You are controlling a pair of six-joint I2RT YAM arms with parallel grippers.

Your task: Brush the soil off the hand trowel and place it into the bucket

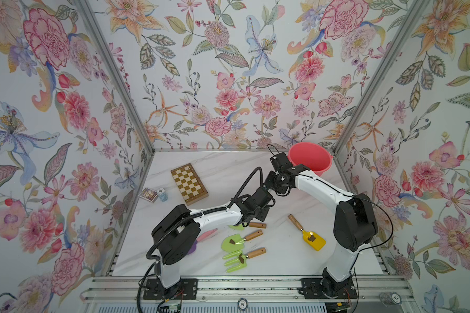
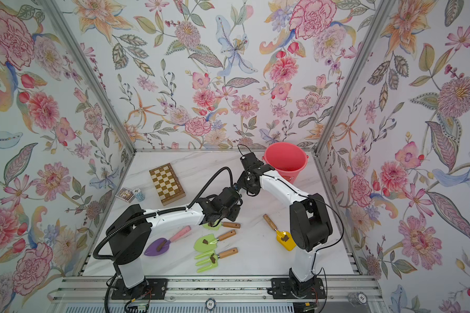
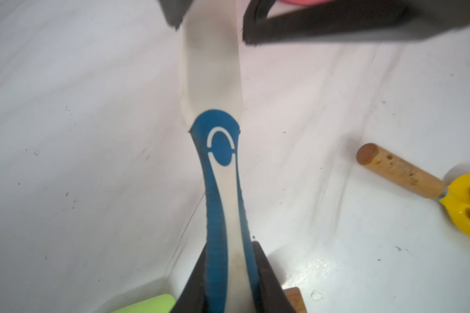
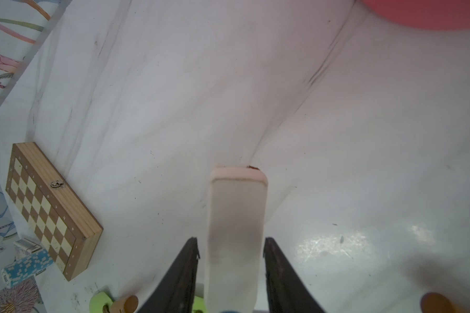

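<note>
A brush with a blue-and-white handle (image 3: 223,182) and a broad white head (image 4: 236,219) stretches between both grippers above the table. My left gripper is shut on its handle. Around the white head, my right gripper is shut too. On the front of the table lie several garden tools with brown soil lumps: a purple trowel with a pink handle (image 2: 158,245), a green trowel (image 2: 204,242), a green fork (image 2: 207,262) and a yellow scoop (image 2: 286,241). Another green tool (image 2: 212,226) is partly under the left arm. The pink-red bucket (image 1: 309,159) stands upright at the back right.
A wooden chessboard box (image 1: 189,183) lies at the back left. Near the left edge are a card box (image 1: 148,194) and a small blue patterned item (image 1: 163,195). Bare table shows between the chessboard and the bucket.
</note>
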